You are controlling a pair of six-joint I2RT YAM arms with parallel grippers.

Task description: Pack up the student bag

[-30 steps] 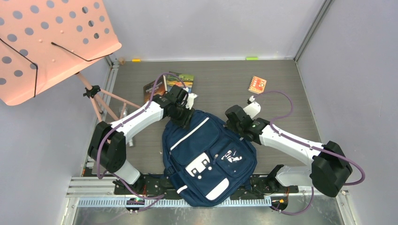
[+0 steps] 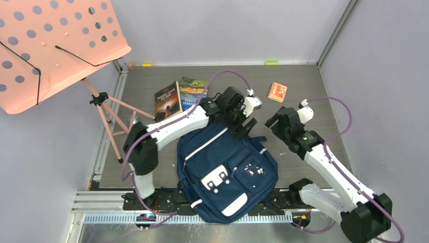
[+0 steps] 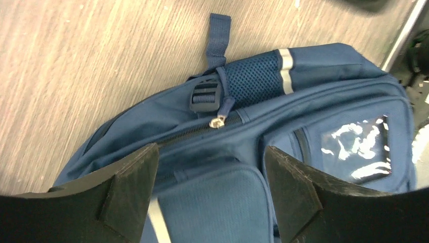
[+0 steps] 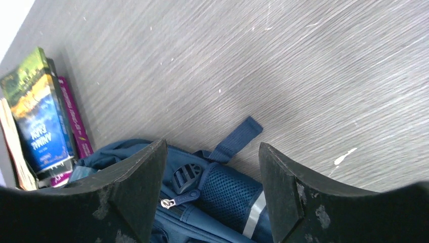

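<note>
The dark blue backpack (image 2: 230, 169) lies flat, front pockets up, at the table's near edge. Over its top right part hangs my left gripper (image 2: 246, 127), fingers apart, nothing between its fingers. In the left wrist view a zipper pull (image 3: 217, 122) and a side buckle (image 3: 206, 96) lie ahead of the fingertips. My right gripper (image 2: 270, 124) is open, to the right of the bag; the side strap (image 4: 236, 139) and mesh pocket (image 4: 227, 195) show between and below its fingers. A dark book (image 2: 168, 101) and an animal book (image 2: 192, 93) lie behind the bag, and an orange notebook (image 2: 277, 91) farther right.
A pink perforated stand (image 2: 60, 45) on a tripod rises at the left, its legs (image 2: 118, 126) reaching the table. Bare table (image 2: 230, 75) lies between the books and the notebook.
My left gripper has moved right across the top of the bag and its fingers stand apart. The right gripper has drawn back to the right, off the bag. The bag has shifted slightly.
</note>
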